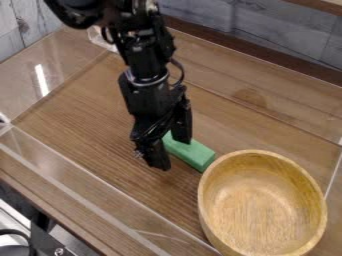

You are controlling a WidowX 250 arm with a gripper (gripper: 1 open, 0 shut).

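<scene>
The black arm reaches down from the top of the camera view, its gripper (163,150) low over the wooden table, with fingers over the left part of a green block (194,151). The green block lies just left of a yellow bowl (261,235). I cannot tell whether anything sits between the fingers.
The yellow bowl fills the lower right. Bare table (74,130) spreads to the left and at the back right. Dark space with cables lies past the table's edge at the lower left, and a wall edge runs along the top right.
</scene>
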